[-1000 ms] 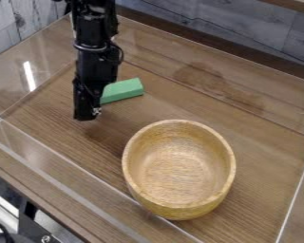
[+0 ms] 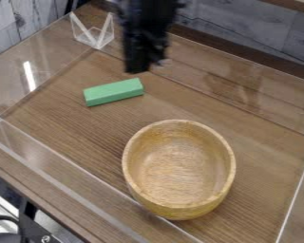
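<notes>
A green block [image 2: 113, 91] lies on the wooden table to the left of centre. A round light wooden bowl [image 2: 179, 167] sits toward the front right. My dark gripper [image 2: 148, 55] is high over the back of the table, above and behind the green block, badly blurred; whether it is open or shut cannot be seen.
A white wire-like object [image 2: 92, 30] stands at the back left corner, and another white piece is at the left edge. The wooden table [image 2: 243, 104] is clear to the right and behind the bowl.
My gripper has risen and moved to the right, away from beside the green block. The block now shows fully.
</notes>
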